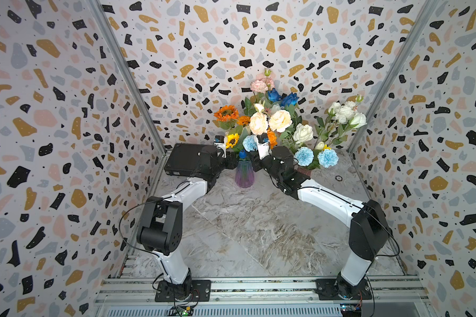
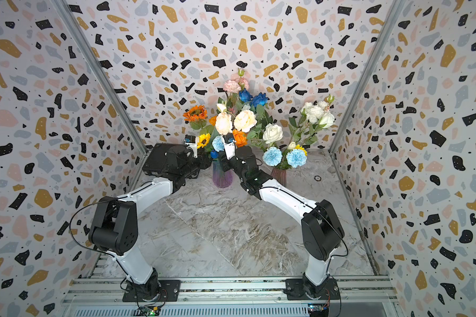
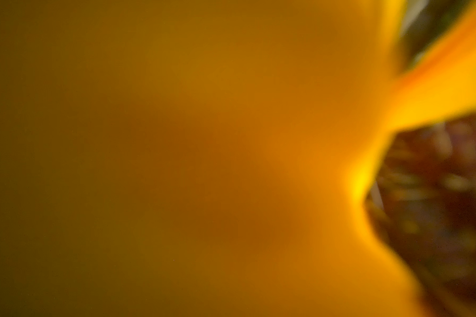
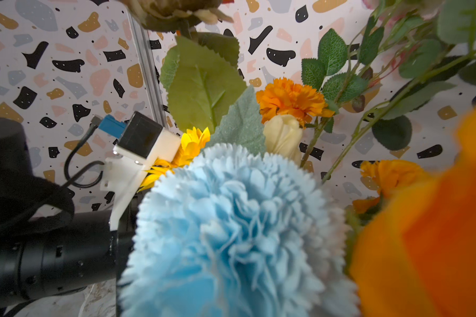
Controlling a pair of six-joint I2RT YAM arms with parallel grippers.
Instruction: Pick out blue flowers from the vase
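A purple vase [image 1: 244, 175] full of mixed flowers stands between my two arms. In its bouquet are a light blue bloom [image 1: 250, 143], a small dark blue one [image 1: 242, 155] low by the rim, and deep blue roses [image 1: 289, 99] high at the back. My left gripper [image 1: 232, 159] is at the vase's left side near the rim; my right gripper [image 1: 257, 160] is at its right side. The light blue bloom [image 4: 238, 237] fills the right wrist view, hiding the fingers. Blurred orange-yellow petals [image 3: 222, 158] cover the left wrist view. What lies between either gripper's fingers is hidden.
A second vase [image 2: 279, 176] to the right bears white roses [image 1: 345, 113] and light blue blooms [image 1: 328, 158]. A black case [image 1: 181, 159] lies behind the left arm, and a small black ring [image 1: 339, 178] at the right. The table's front is clear.
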